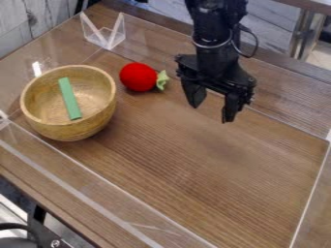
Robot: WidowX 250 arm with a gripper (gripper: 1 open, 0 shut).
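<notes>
The black robot arm hangs from the top centre, its gripper [212, 107] low over the wooden table [195, 189], right of a red fruit or vegetable [137, 76] with a small green top. Its fingers are spread apart with nothing visible between them. A wooden bowl [92, 125] at the left holds a green bar-shaped object [70, 98].
A clear wire or plastic holder [104, 31] stands at the back left. The middle, front and right of the table are clear. A white ledge edges the upper right.
</notes>
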